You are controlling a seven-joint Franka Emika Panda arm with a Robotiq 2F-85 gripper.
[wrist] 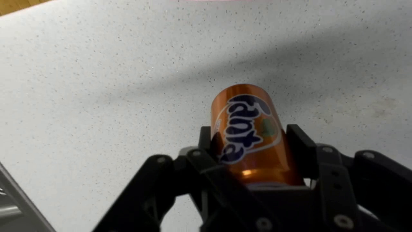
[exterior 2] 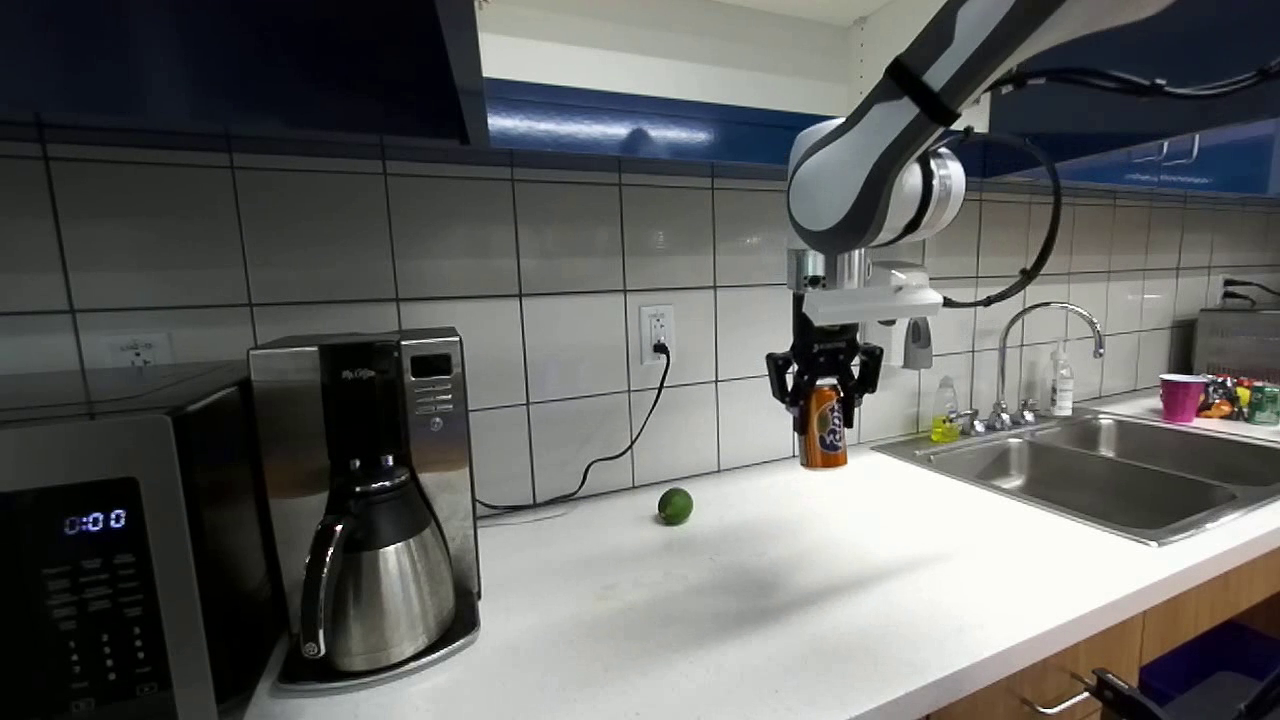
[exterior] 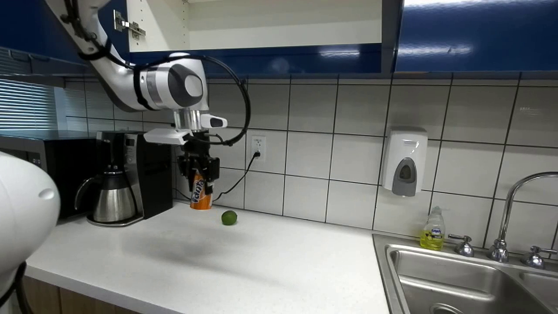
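Observation:
An orange Fanta can (wrist: 247, 135) is held between the two black fingers of my gripper (exterior: 199, 180), which is shut on it. In the second exterior view the can (exterior 2: 824, 432) hangs upright with its lower half showing, and the gripper (exterior 2: 823, 390) grips its upper part. It is raised above the white counter (exterior 2: 744, 600), with a shadow on the surface below. A green lime (exterior: 229, 217) rests on the counter near the tiled wall, apart from the can.
A coffee maker (exterior 2: 360, 504) with a steel carafe and a microwave (exterior 2: 108, 540) stand at the counter's left end. To the right are a sink (exterior: 444, 277) and a dish soap bottle (exterior: 433, 230). An open cabinet (exterior: 282, 26) is overhead. Mid-counter is clear.

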